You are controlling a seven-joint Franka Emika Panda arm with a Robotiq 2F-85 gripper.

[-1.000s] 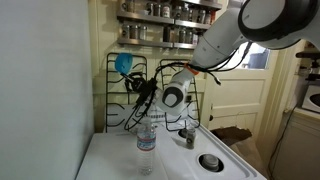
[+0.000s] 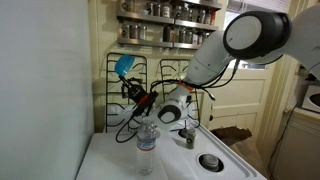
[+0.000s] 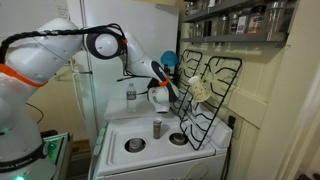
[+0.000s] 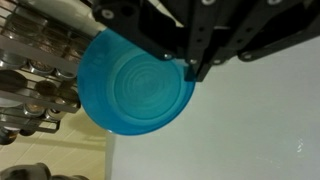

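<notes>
A translucent blue bowl (image 4: 145, 84) fills the middle of the wrist view, its round inside facing the camera. My gripper is shut at its rim, with the thin edge by the fingertips. In exterior view 1 the blue bowl (image 2: 124, 65) is held up in the air, tilted, near the left part of the black wire rack (image 2: 112, 100). Exterior view 2 shows only a small part of the bowl (image 3: 169, 57), beside the arm.
On the white stovetop (image 2: 105, 160) stand a clear water bottle (image 2: 146, 150) and a small can (image 2: 190, 139). A white container (image 3: 198, 89) hangs at the rack. Shelves of jars (image 2: 160, 20) are above, and a white wall (image 2: 45, 90) closes the left side.
The blue bowl has moved along with my gripper, slightly down. The bottle and can have stayed put.
</notes>
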